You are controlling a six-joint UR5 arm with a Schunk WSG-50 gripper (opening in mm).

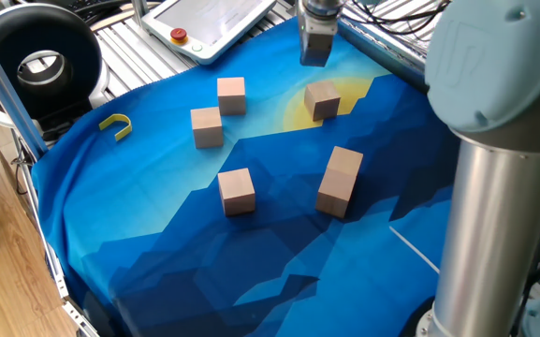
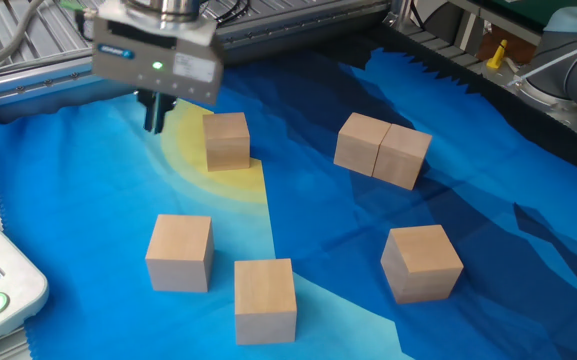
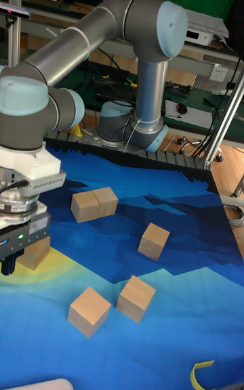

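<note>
My gripper (image 2: 155, 112) hangs above the cloth near its edge, to the left of the block (image 2: 227, 142) on the yellow patch. Its dark fingers point down and sit close together; no block shows at them, and whether they are parted cannot be told. In exterior view 3 the gripper (image 3: 9, 265) is at the left edge, partly covering that block. Two blocks (image 2: 362, 142) (image 2: 402, 156) stand side by side, touching. A single block (image 2: 421, 264) lies on the dark blue part. Two more, one block (image 2: 180, 253) and another block (image 2: 265, 301), stand close together on the light blue part.
A teach pendant (image 1: 209, 23) with a red button lies beyond the cloth. A yellow hooked strip (image 1: 117, 125) rests near the cloth's left side. The arm's large joint (image 1: 499, 61) covers the right of exterior view 1. Open cloth (image 1: 148, 215) lies left of the single block.
</note>
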